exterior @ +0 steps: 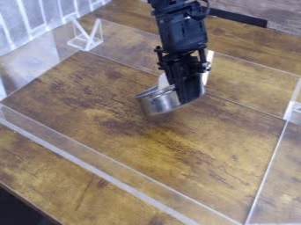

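The black arm reaches down from the top of the view to my gripper [184,86], which is at the rim of a steel bowl [160,102]. The bowl is tilted and appears raised off the wooden table. Its right part is hidden behind the gripper. The fingertips are hard to make out, so whether they grip the rim I cannot tell. A pale object behind the gripper is mostly hidden.
The wooden table [118,149] is clear to the left and in front. Clear low walls [286,158] border it. A small white bracket [84,37] stands at the back left.
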